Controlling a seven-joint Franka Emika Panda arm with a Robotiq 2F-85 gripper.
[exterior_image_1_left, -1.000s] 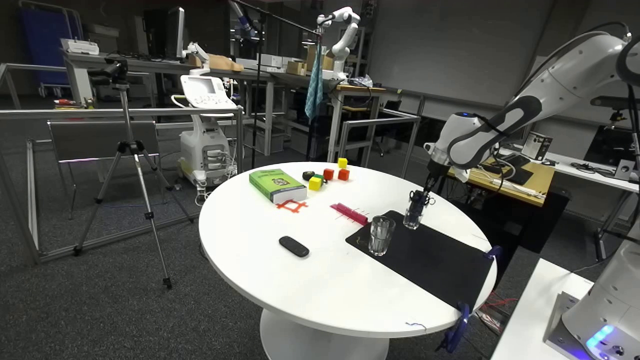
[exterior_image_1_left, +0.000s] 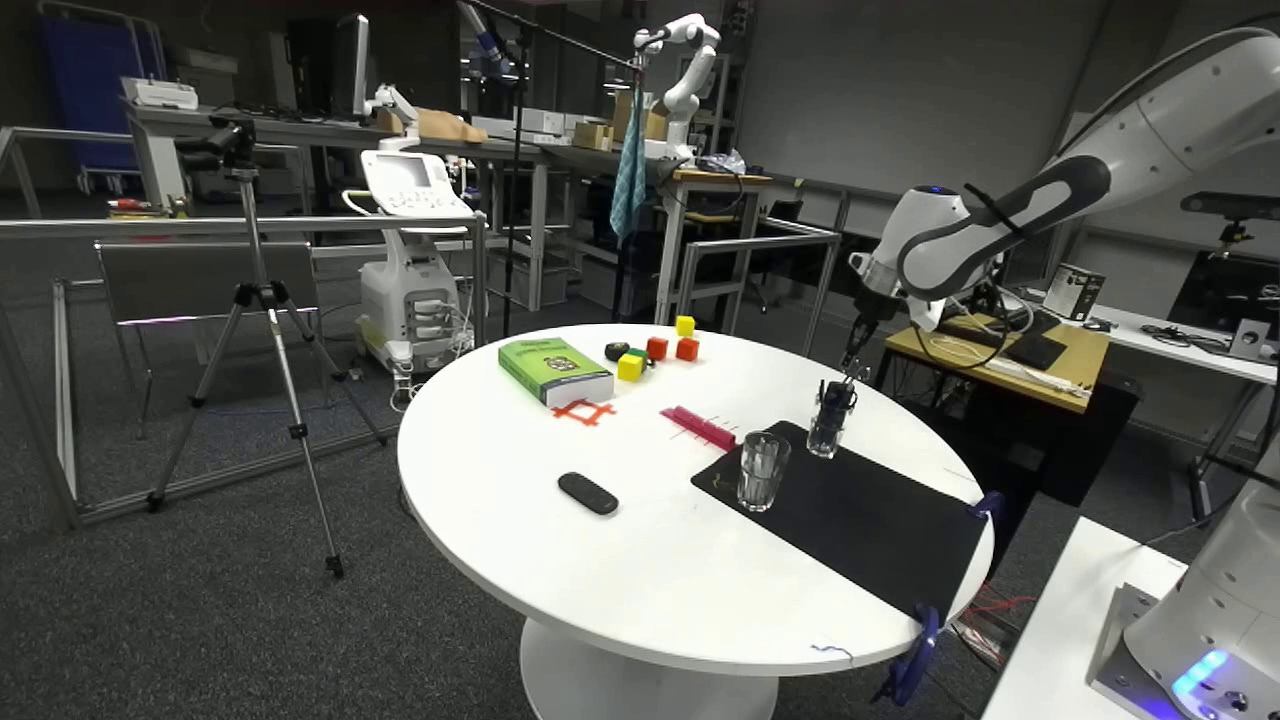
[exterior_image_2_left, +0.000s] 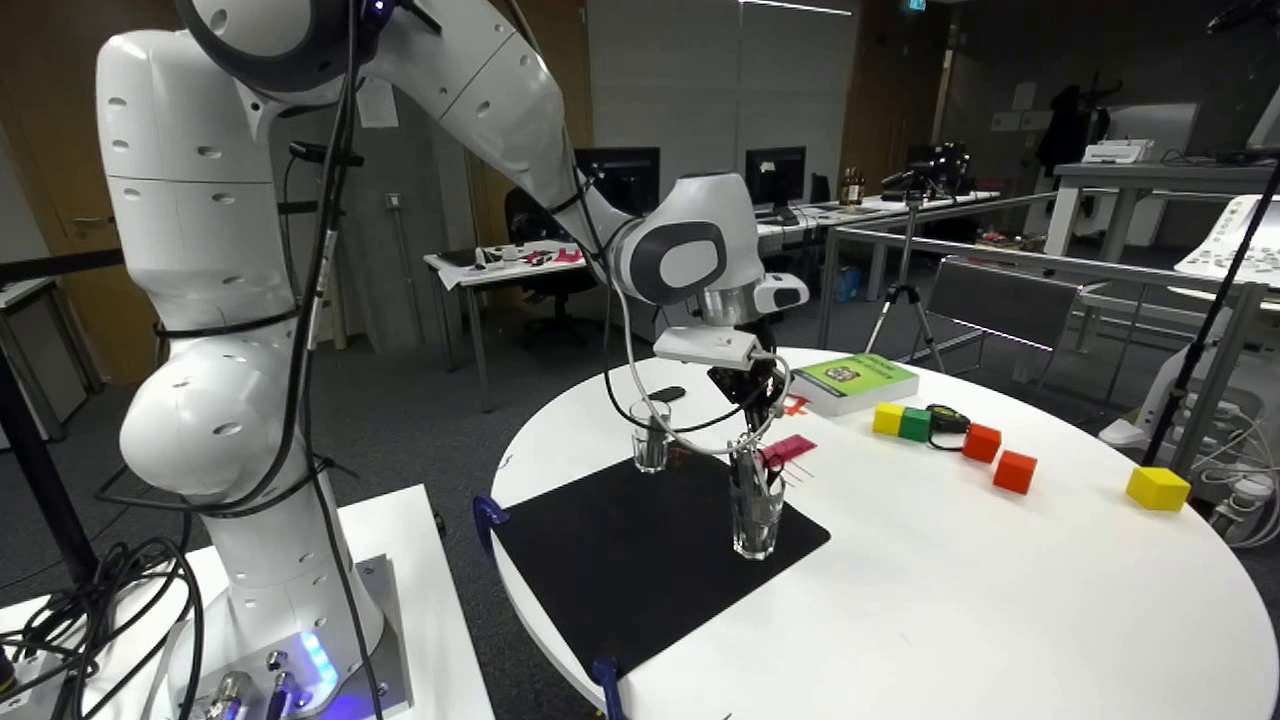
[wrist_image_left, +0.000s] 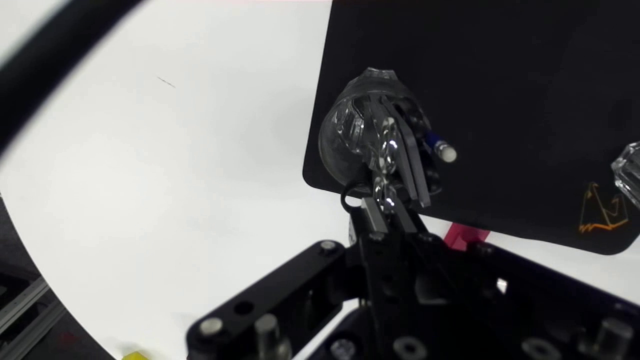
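On the black mat (exterior_image_1_left: 864, 510) a drinking glass (exterior_image_2_left: 756, 528) stands upright, holding several thin items. Among them show dark handles (exterior_image_1_left: 833, 394), a black loop (wrist_image_left: 346, 200) and a blue stick with a pale end (wrist_image_left: 445, 152). My gripper is directly above this glass, pointing down. Its narrow fingers (wrist_image_left: 373, 215) are shut on a slim, shiny metal item (wrist_image_left: 387, 191), whose lower part reaches into the glass. What exactly that item is, I cannot tell. A second glass (exterior_image_1_left: 762, 470), looking empty, stands on the same mat.
Beside the mat lies a pink-red strip (exterior_image_1_left: 698, 427). Farther off are a green book (exterior_image_1_left: 555, 370), a black remote-like object (exterior_image_1_left: 588, 493) and several coloured blocks (exterior_image_2_left: 1014, 472). Blue clamps (exterior_image_1_left: 921, 654) hold the mat's edge. The table's near right stretch is bare in exterior view 2.
My gripper has risen a little over the filled glass. The dark handles in that glass have shifted slightly. The other glass and the tabletop objects look unmoved.
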